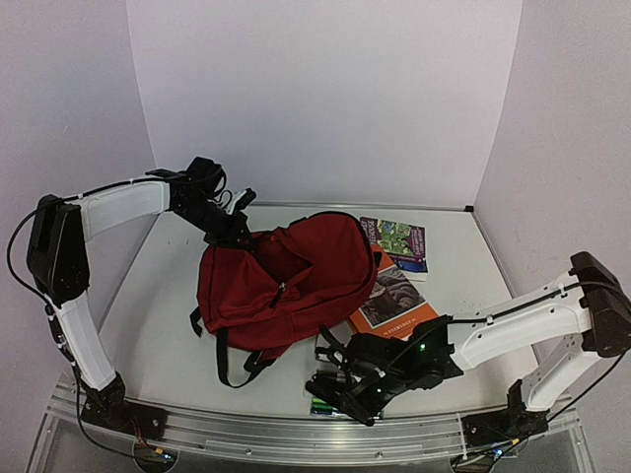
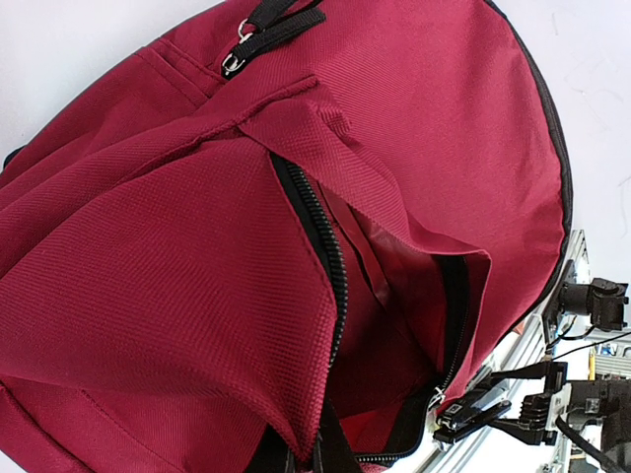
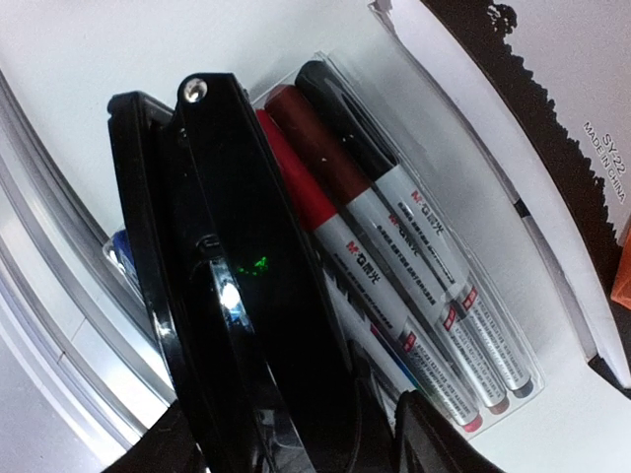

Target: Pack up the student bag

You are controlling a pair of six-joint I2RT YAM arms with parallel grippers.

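Observation:
The red backpack [image 1: 296, 296] lies open in the middle of the table. My left gripper is at its near opening edge in the left wrist view, on the red fabric; whether it grips is unclear. My right gripper is at the front of the table, over a black glossy object [image 3: 256, 246], apparently a stapler or similar, lying across a clear case of markers [image 3: 394, 256]. Whether its fingers are closed on that object cannot be told.
An orange book [image 1: 389, 301] and a purple-covered book [image 1: 404, 236] lie right of the bag. The metal rail [image 1: 276, 424] runs along the front edge. The left of the table is clear.

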